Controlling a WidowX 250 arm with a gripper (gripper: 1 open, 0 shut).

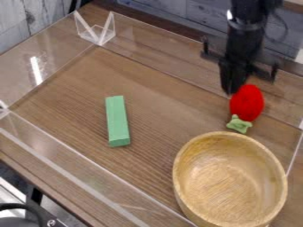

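Note:
My gripper (235, 73) is a dark, motion-blurred shape at the upper right, above and behind a red object (246, 102) with a small green top (238, 125), which looks like a strawberry toy lying on the table. Whether the fingers touch it or hold anything is too blurred to tell; the red object shows in full below them.
A large yellow bowl (229, 184) fills the lower right. A green bar (117, 121) lies on the left half of the wooden table (154, 62). A clear V-shaped plastic piece (98, 28) sits at the top left. The middle of the table is clear.

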